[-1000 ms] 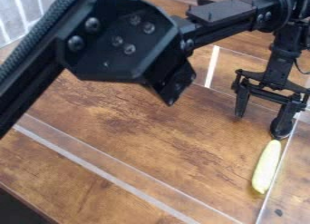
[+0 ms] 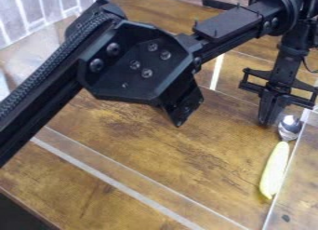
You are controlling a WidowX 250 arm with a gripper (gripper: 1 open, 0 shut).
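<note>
The black gripper [image 2: 271, 113] hangs at the right side of the table, its fingers low near a small rounded silvery object [image 2: 289, 127] with a dark end. The gripper looks closed, with nothing clearly between its fingers. Just below that object a long pale yellow item [image 2: 273, 170] lies lengthwise on the wood. The black arm reaches across the upper left of the view to the gripper.
The wooden table [image 2: 137, 178] is clear across the middle and lower left, marked with pale tape lines. A light railing stands at the top left, and the table's dark edge is at the bottom left.
The gripper has gone from spread fingers to closer together. The small rounded object at its right, dark before, now shows a silvery face. The yellow item is unmoved.
</note>
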